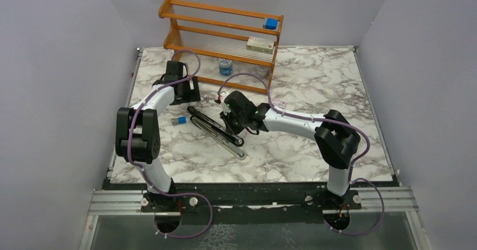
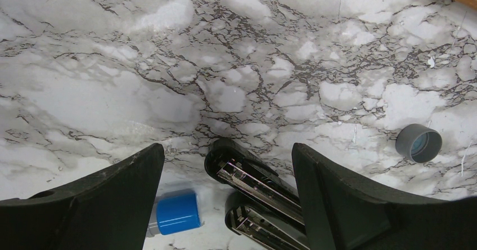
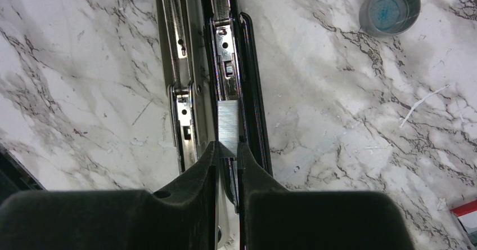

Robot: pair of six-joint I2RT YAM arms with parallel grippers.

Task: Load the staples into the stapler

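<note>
An opened black stapler [image 1: 199, 114] lies slantwise on the marble table, its magazine exposed. Between the shut fingers of my right gripper is a silver strip of staples [image 3: 228, 117], lined up over the stapler's magazine channel [image 3: 226, 81]; whether it touches the channel bottom I cannot tell. My left gripper stands open and empty above the stapler's far end [image 2: 225, 159]. The tips of the right fingers are hidden by the arm in the top view.
Beside the black stapler lies a second, silver-grey opened stapler [image 3: 184, 112]. A blue-capped piece [image 1: 179, 120] rests to their left, and a small grey cup [image 2: 419, 143] stands to their right. Behind is a wooden shelf [image 1: 225, 53]. The table's right side is clear.
</note>
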